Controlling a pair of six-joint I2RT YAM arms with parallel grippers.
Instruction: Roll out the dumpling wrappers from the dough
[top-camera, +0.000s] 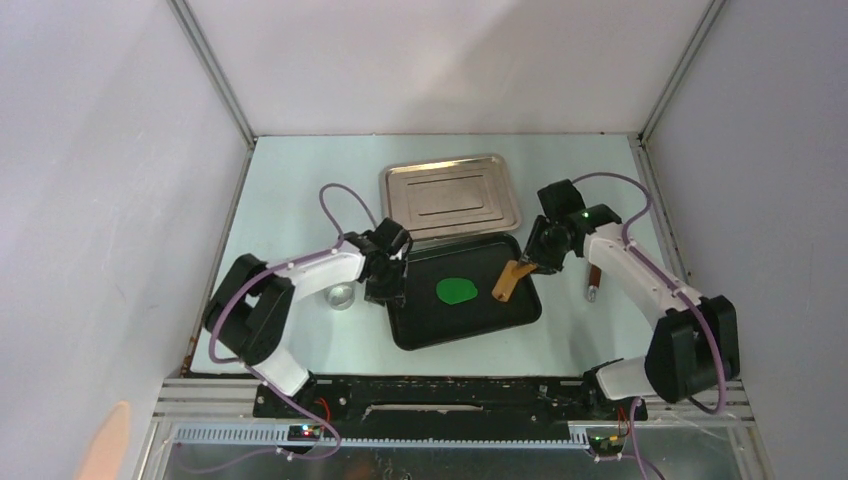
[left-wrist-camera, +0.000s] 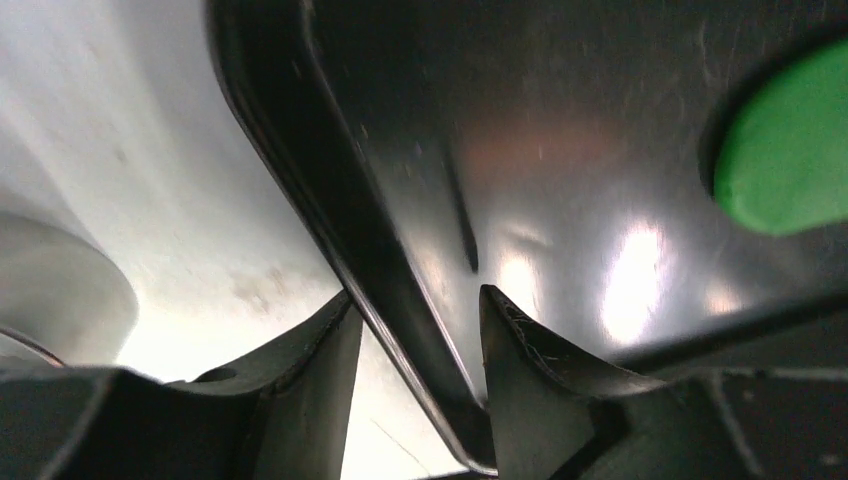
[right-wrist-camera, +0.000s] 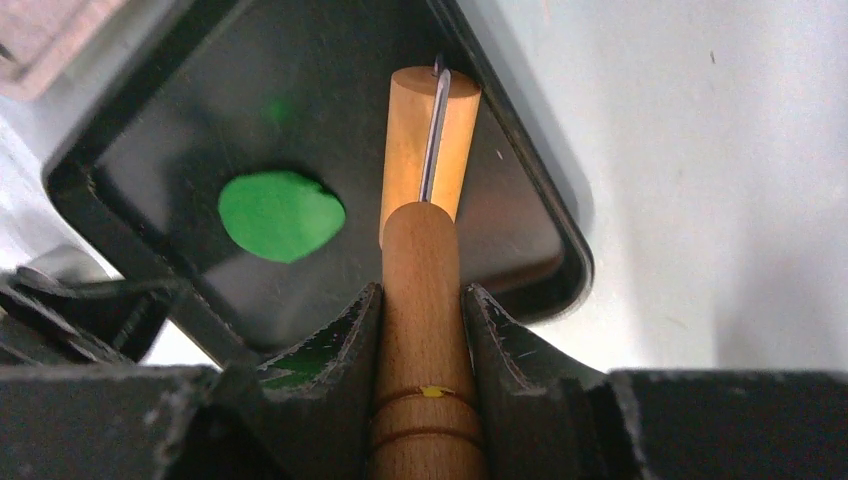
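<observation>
A flat green piece of dough (top-camera: 456, 290) lies in the black tray (top-camera: 450, 330). My right gripper is shut on the handle of a wooden rolling pin (right-wrist-camera: 420, 250), whose pale roller lies over the tray's right part, beside the dough. My left gripper is at the tray's left rim (left-wrist-camera: 360, 230), fingers parted either side of it; whether they touch it I cannot tell. In the left wrist view the dough is at the upper right.
A metal cup (top-camera: 340, 298) stands just left of the tray. An empty steel tray (top-camera: 450, 195) lies behind. Another wooden-handled tool (top-camera: 595, 275) lies on the table at the right.
</observation>
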